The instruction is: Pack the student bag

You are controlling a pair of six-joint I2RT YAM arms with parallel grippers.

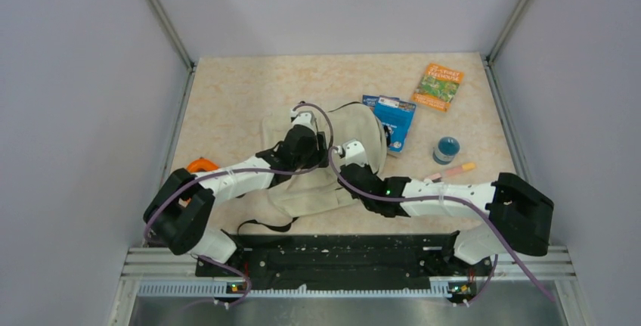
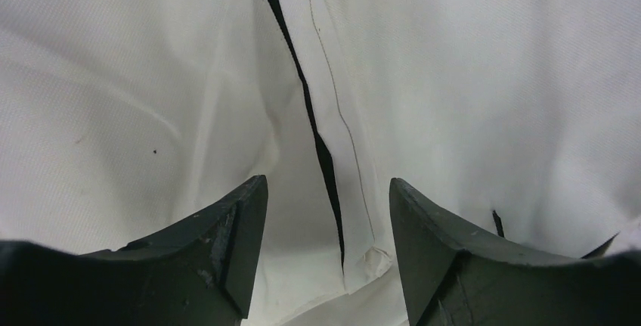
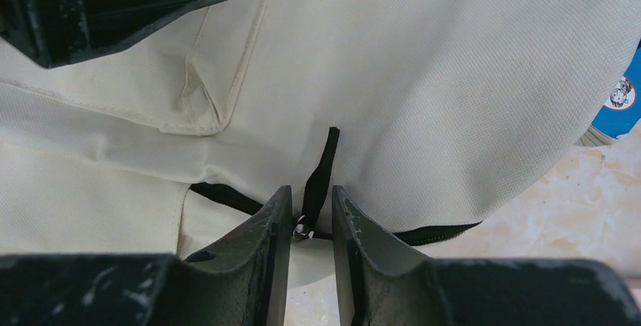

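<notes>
The cream cloth bag (image 1: 354, 123) lies flat in the middle of the table, with both arms reaching over it. My left gripper is open above the cloth, and a zip slit (image 2: 325, 158) edged in black runs between its fingers with nothing gripped. Low at the bag's near right edge, my right gripper has its fingers a small gap apart. A black zip pull (image 3: 321, 171) shows in that gap; whether it touches the fingers, I cannot tell. Part of the left gripper looms at the upper left of the right wrist view.
Right of the bag lie blue packs (image 1: 394, 120), an orange and green book (image 1: 438, 86), a blue-topped jar (image 1: 446, 149) and a pink and orange stick (image 1: 457, 170). An orange item (image 1: 202, 165) is partly behind the left arm. Bare table spans the back left.
</notes>
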